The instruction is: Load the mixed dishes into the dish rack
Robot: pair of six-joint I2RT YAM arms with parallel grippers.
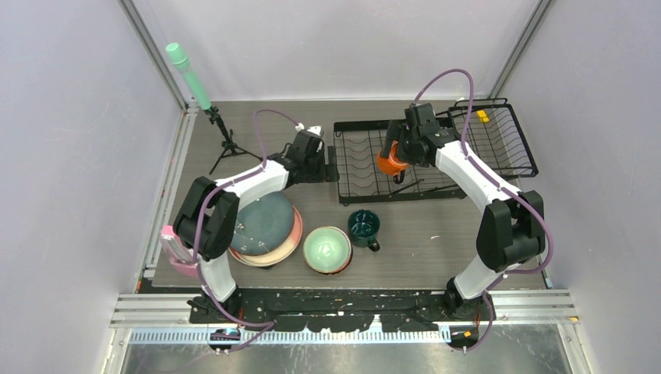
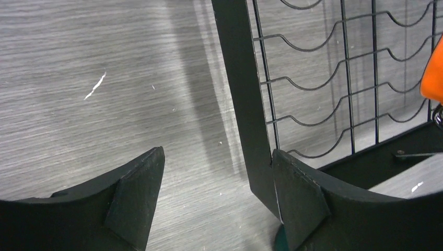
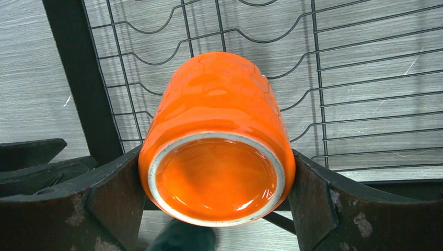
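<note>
An orange mug (image 1: 389, 162) is over the black dish rack (image 1: 366, 196), its base facing up toward the right wrist camera (image 3: 216, 178); my right gripper has a finger on either side of it, though whether they grip it is unclear. My left gripper is part open at the rack's left rim, nothing clear between its fingers but part of that rim. A dark green mug (image 1: 364, 226), a green bowl (image 1: 326, 250) stacked on another dish, and a blue-grey plate (image 1: 261, 222) on other plates lie in front.
A wire side basket (image 1: 514, 140) with a yellow item is at the rack's right. A mint-green object on a tripod (image 1: 195, 86) stands back left; a pink object (image 1: 179, 253) is front left. Table right of the dark mug is clear.
</note>
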